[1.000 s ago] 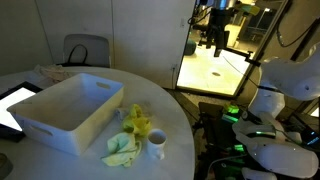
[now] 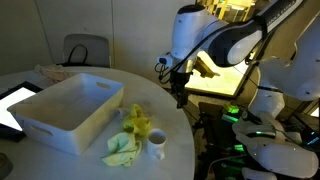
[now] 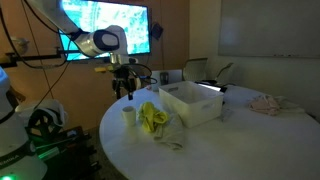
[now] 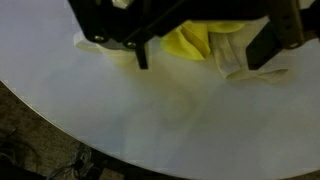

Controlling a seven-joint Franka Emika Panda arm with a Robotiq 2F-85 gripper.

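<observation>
My gripper [image 2: 171, 88] hangs over the table's edge side, above and apart from the objects, pointing down. In the wrist view the gripper is open, and no object is held between its fingers. Below it lie a bright yellow cloth [image 4: 187, 42] and a pale cloth [image 4: 235, 58]. From outside, the yellow cloth [image 2: 136, 121] is crumpled against the pale cloth [image 2: 122, 151]. Beside them a white mug [image 2: 156, 144] stands upright. A large white open box [image 2: 60, 137] sits behind the cloths; what its floor holds is largely hidden.
The round white table [image 3: 250, 145] has wide clear room on the far side from the arm. A bunched patterned cloth [image 3: 266, 103] lies near its back edge. At the left of the first exterior view is a dark-framed screen [image 2: 12, 105]. A chair [image 2: 88, 48] stands behind.
The arm has swung from the upper right towards the table and come lower, bringing the gripper nearer the mug and cloths. The objects on the table have stayed put.
</observation>
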